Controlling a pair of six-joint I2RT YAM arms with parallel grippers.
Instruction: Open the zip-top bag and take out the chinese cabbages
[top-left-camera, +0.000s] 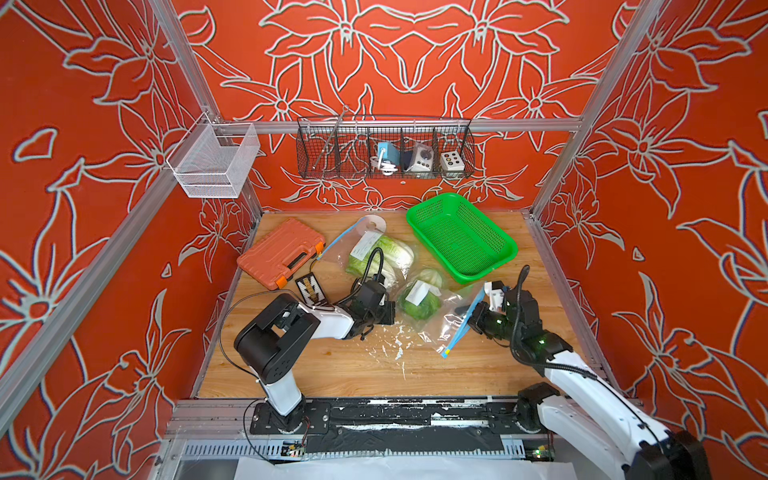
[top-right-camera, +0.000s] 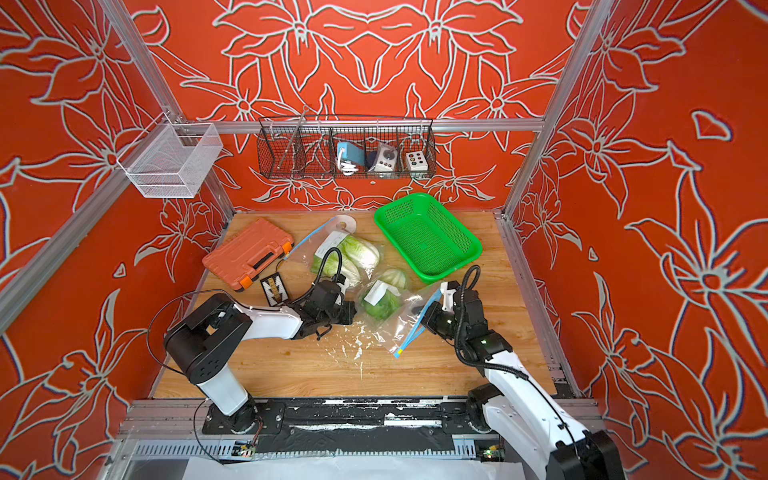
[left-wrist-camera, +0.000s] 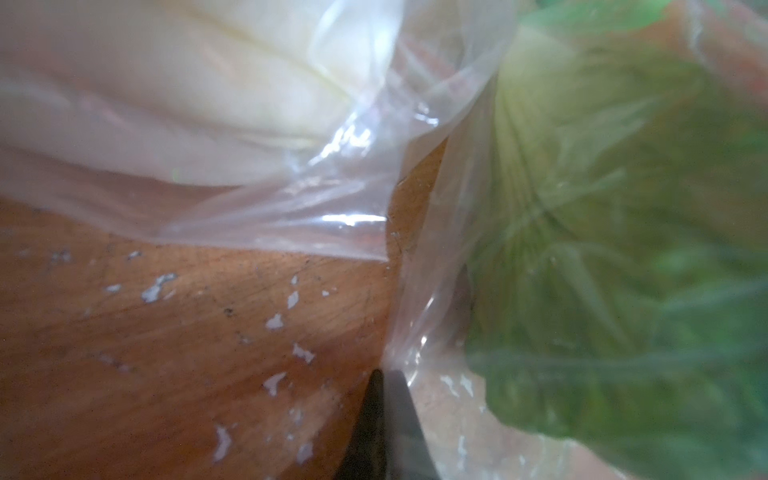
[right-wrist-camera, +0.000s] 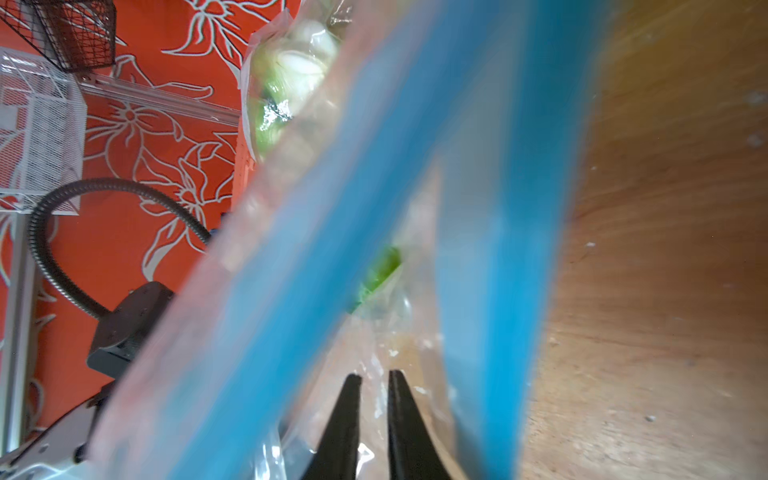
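A zip top bag (top-left-camera: 436, 328) with blue zipper holds a green cabbage (top-right-camera: 382, 305) at table centre; another bag of pale Chinese cabbages (top-right-camera: 356, 252) lies behind it. My left gripper is shut against the near bag, between it and the other bag, with only clear film visible at the tips. My right gripper is inside or under the bag's mouth, the blue zipper strips blurred close around it; its fingers stand slightly apart.
A green basket (top-left-camera: 460, 236) sits back right. An orange case (top-left-camera: 280, 252) and a small dark tray (top-left-camera: 312, 288) lie at left. Wire baskets hang on the walls. The front right table is mostly clear.
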